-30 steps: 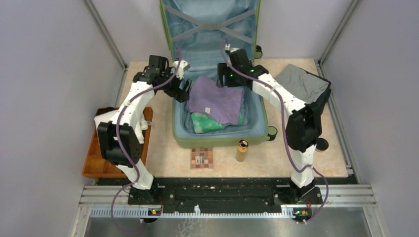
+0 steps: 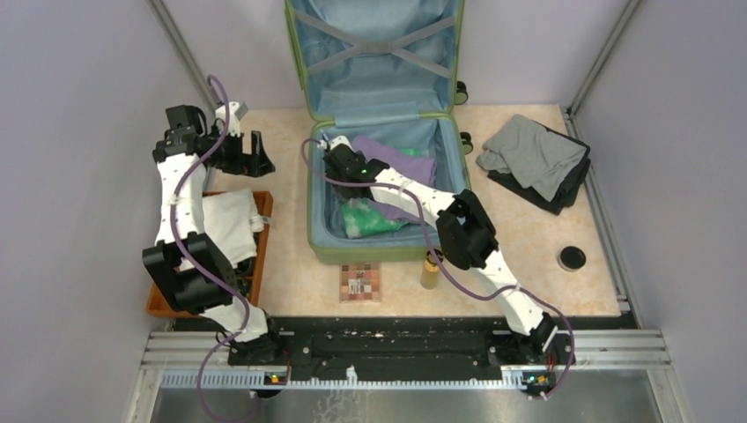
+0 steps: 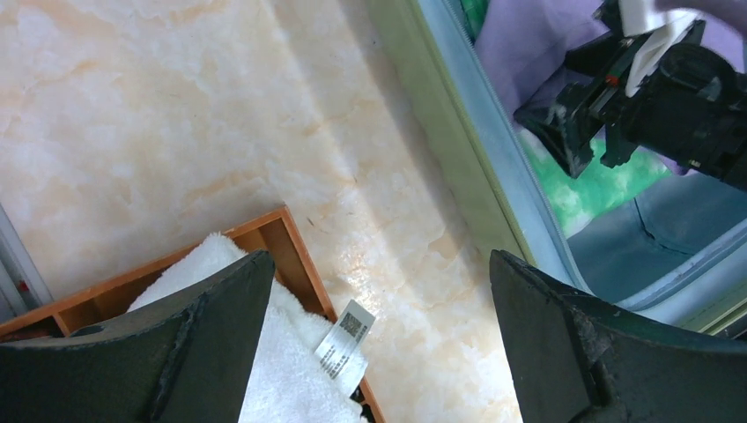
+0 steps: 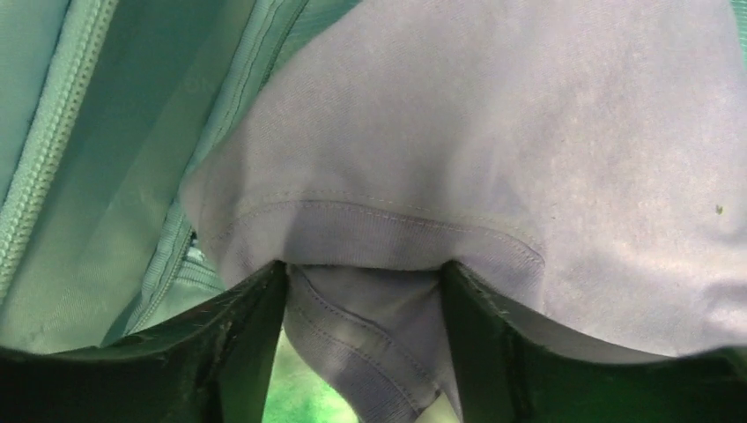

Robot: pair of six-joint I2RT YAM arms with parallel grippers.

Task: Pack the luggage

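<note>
The suitcase (image 2: 388,251) lies open with a purple garment (image 4: 599,150) and green tie-dye cloth (image 2: 370,225) inside. My right gripper is down at the left side of the case, its fingertips pressed into a hem of the purple garment, with fabric between them; whether they grip it is unclear. My left gripper hangs open and empty left of the suitcase, above a wooden tray (image 3: 299,269) holding white towels (image 3: 291,370).
Folded grey and black clothes (image 2: 537,159) and a black tin (image 2: 572,257) sit on the right. A palette (image 2: 359,282) and gold bottle (image 2: 430,275) stand in front of the suitcase.
The left arm has withdrawn leftward out of the suitcase. The right gripper has moved left and down across the case onto the purple garment's left part.
</note>
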